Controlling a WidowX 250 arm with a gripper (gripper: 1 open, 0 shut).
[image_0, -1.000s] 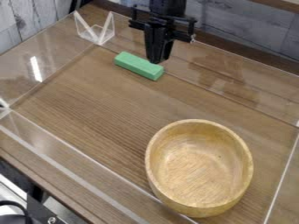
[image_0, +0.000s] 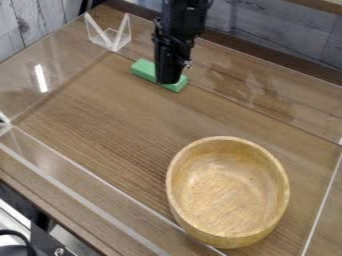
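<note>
My black gripper (image_0: 166, 74) is at the top centre, pointing down just over a green block (image_0: 150, 70) that lies on the wooden table; its tip hides part of the block. The gripper looks shut, with nothing visible between its fingers. A large round tan bowl (image_0: 226, 190) stands at the lower right.
A clear plastic-like holder (image_0: 110, 32) stands at the back left, and another white frame (image_0: 6, 124) at the left edge. The table's middle and back right side (image_0: 267, 100) are clear. Cables lie beyond the lower left edge.
The gripper has turned and come forward and down over the green block, after swinging leftward from its earlier spot. The block and bowl look unmoved.
</note>
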